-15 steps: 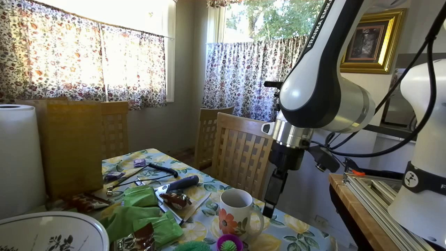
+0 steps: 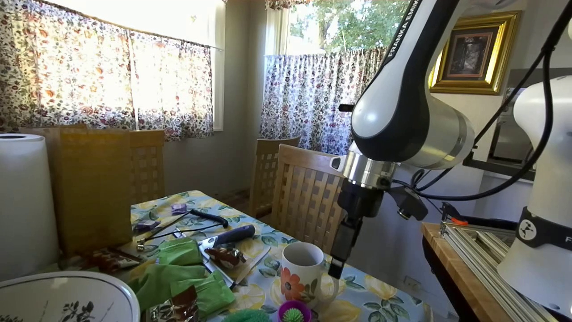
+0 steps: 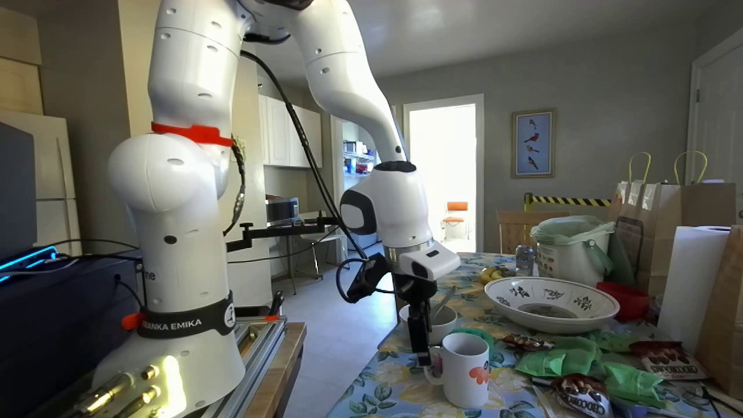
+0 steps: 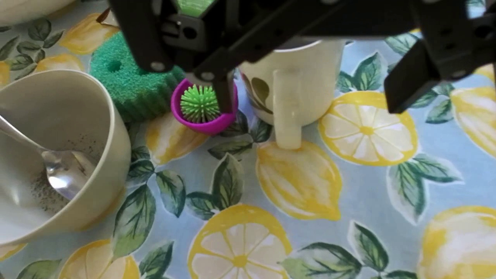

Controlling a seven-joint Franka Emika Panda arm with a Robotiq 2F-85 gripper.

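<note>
A white mug [image 2: 301, 270] with an orange flower stands upright on the lemon-print tablecloth. My gripper [image 2: 336, 266] is open and points down on the mug's handle side. In exterior view 2 the gripper [image 3: 422, 354] appears by the handle of the mug [image 3: 465, 373]; contact cannot be made out. From the wrist, the gripper has its fingers spread to either side of the mug handle [image 4: 288, 111], with nothing clasped. Most of the mug's rim is hidden behind the gripper body in that view.
Left of the mug in the wrist view are a purple cup [image 4: 209, 125] with a green spiky thing, a green sponge [image 4: 125, 74] and a bowl [image 4: 121, 153] holding a spoon. Green wrappers [image 2: 177, 276] and a large bowl [image 2: 131, 295] lie farther off. Tablecloth in front of the handle is clear.
My gripper has shifted slightly left in exterior view 1, closer to the mug's handle. The mug and other table items have stayed in place.
</note>
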